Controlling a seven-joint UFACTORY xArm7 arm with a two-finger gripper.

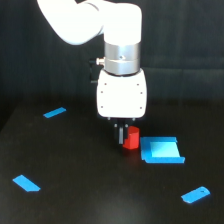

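Observation:
A small red block (132, 139) rests or hovers low over the dark table, just left of a blue square patch (162, 158). My gripper (121, 133), on the white arm, points down close to the block's left side. Its dark fingers are small and blend into the background. How far apart they stand is unclear, and I cannot tell whether they touch the block.
Blue tape strips mark the dark table: one at the back left (55, 112), one at the front left (26, 184) and one at the front right (196, 195). The front middle of the table is clear.

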